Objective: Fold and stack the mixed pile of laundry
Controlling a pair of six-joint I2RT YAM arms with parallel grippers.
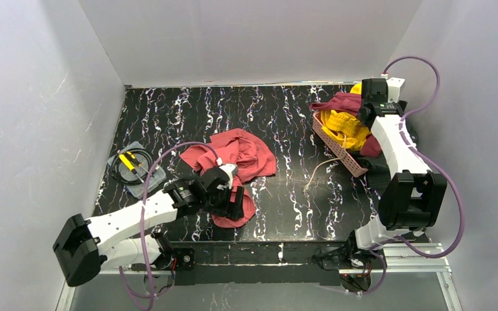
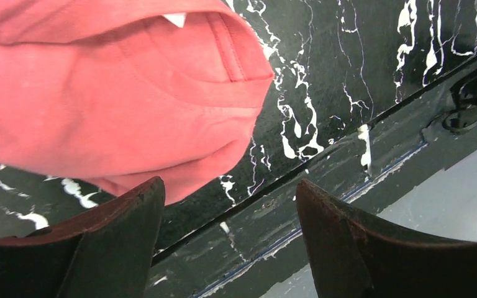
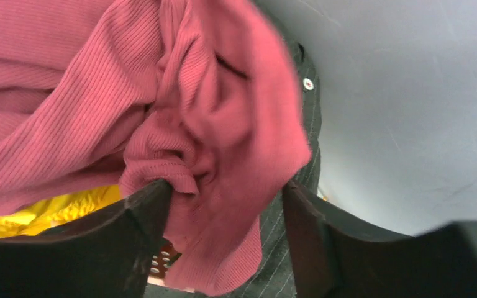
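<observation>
A crumpled coral-red cloth [image 1: 243, 155] lies on the black marbled table, filling much of the left wrist view. My left gripper [image 1: 233, 201] stands open over its lower part, nothing between its fingers. At the right, a pink basket [image 1: 337, 155] holds yellow cloth [image 1: 343, 129], dark red cloth [image 1: 337, 102] and dark fabric [image 1: 379, 168]. My right gripper is over the basket, part open, with loose folds of the dark red ribbed cloth [image 3: 87, 93] between and beyond its fingers; whether it grips them is unclear.
A grey tray [image 1: 136, 188] with coiled cable sits at the left. The back middle of the table and a strip between red cloth and basket are clear. A thin beige cord [image 1: 314, 175] lies beside the basket. Walls enclose three sides.
</observation>
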